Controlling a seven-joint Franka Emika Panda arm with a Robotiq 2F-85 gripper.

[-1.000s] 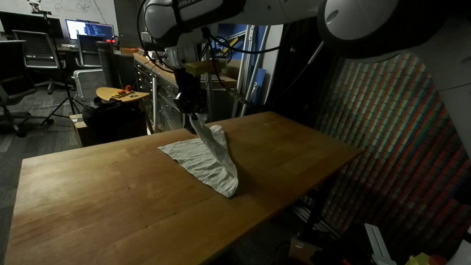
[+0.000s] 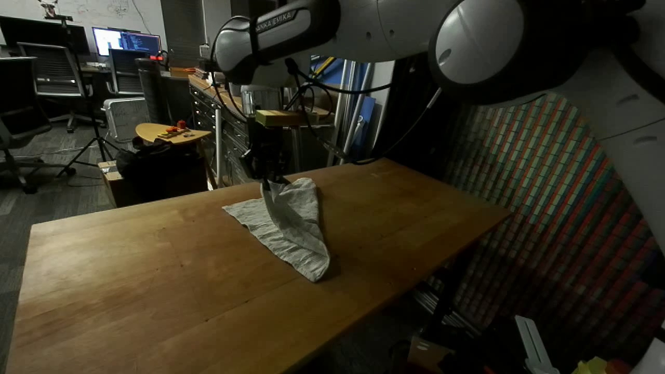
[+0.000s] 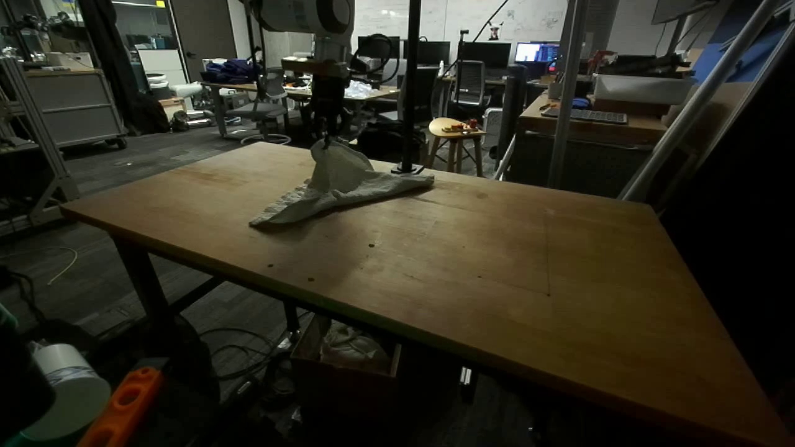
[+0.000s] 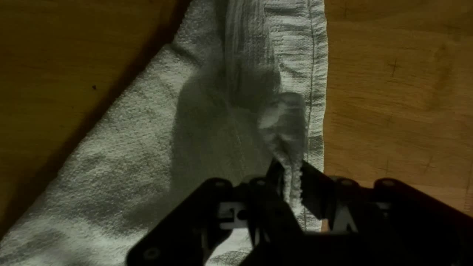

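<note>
A pale grey-white cloth [image 2: 290, 227] lies folded over itself, roughly triangular, near the table's far edge in exterior view 1. Part of it is lifted into a peak, and my gripper [image 2: 269, 181] is shut on that raised part just above the table. From exterior view 2, the cloth [image 3: 339, 179] rises to a point beneath the gripper [image 3: 325, 140], while its lower edges rest on the wood. In the wrist view a narrow pinched fold of the cloth [image 4: 283, 124] runs between the dark fingers; other layers spread flat below.
The wooden table [image 2: 156, 268] is bare around the cloth, with wide free room on both sides. A black upright post [image 3: 408, 89] stands at the table edge close to the cloth. Beyond that edge is a small stool [image 3: 454, 128].
My gripper has come down and slightly left in exterior view 1, still holding the cloth. The raised part hangs lower, and the cloth's near corner has shifted a little left.
</note>
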